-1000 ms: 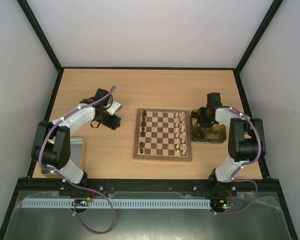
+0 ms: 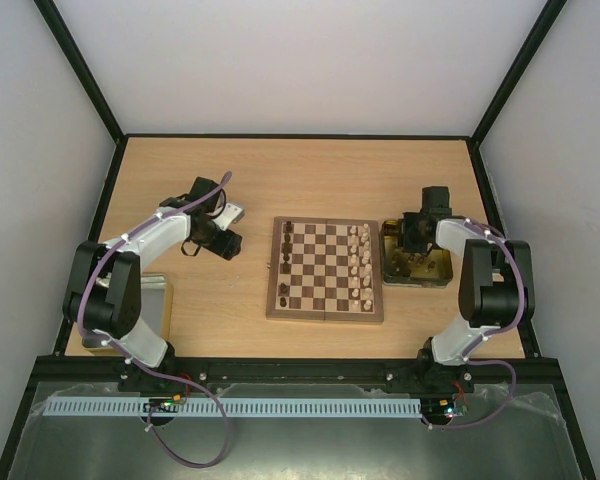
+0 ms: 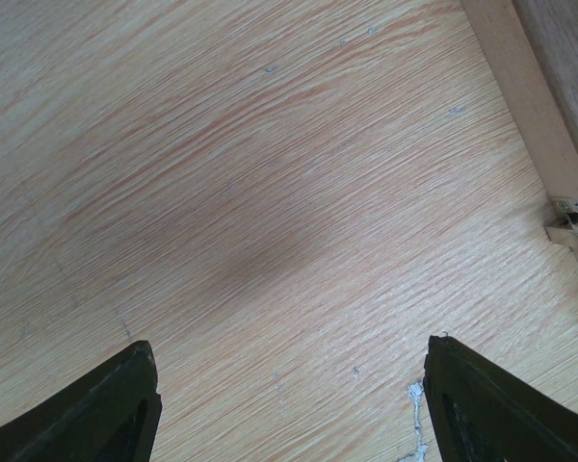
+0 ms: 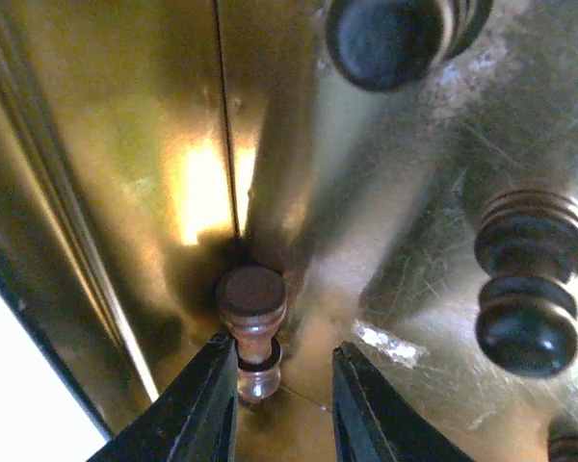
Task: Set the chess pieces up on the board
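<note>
The chessboard (image 2: 325, 312) lies mid-table. Light pieces (image 2: 366, 281) stand along its right side and dark pieces (image 2: 284, 289) along its left. Right of it, the brass-coloured box (image 2: 420, 283) holds several dark pieces. My right gripper is inside this box, its fingers part open. A dark piece (image 4: 252, 298) rests close to the box wall, beside the left finger and partly in the gap; no grip on it shows. Three other dark pieces (image 4: 528, 279) (image 4: 395, 38) lie farther off. Over bare table, left of the board, my left gripper is open and empty.
A grey tray (image 2: 167, 310) sits at the left front under the left arm. The board's edge with a metal clasp (image 3: 572, 227) shows at the right of the left wrist view. The table behind the board is clear.
My right gripper has shifted slightly to the right within the box. The left arm, the board and its pieces look unchanged.
</note>
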